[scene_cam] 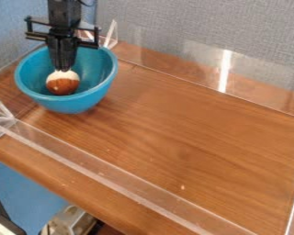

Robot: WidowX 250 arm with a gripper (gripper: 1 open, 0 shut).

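Note:
A blue bowl (85, 96) sits at the left of the wooden table. Inside it lies a round brown object with a pale top (62, 83). My black gripper (62, 64) is shut just above that object, over the bowl; nothing visible is held between its fingers, though the tips are small and partly dark.
A clear plastic strip runs along the table's front and back edges. Thin white frames stand at the left beside the bowl. The middle and right of the table are clear. A grey textured wall rises behind.

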